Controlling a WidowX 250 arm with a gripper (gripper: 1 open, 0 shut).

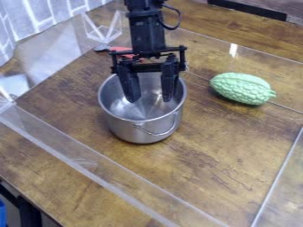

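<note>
A steel pot [140, 124] with a wire handle stands on the wooden table. My black gripper [149, 87] is over its mouth, fingers pointing down at the rim with a wide gap between them; it is open, and I see nothing held. A pale green bitter melon [243, 89] lies to the right of the pot.
A red-handled object [112, 50] lies behind the gripper, partly hidden. Clear plastic panels edge the table [213, 164] on the left, back and right. The front of the table is clear.
</note>
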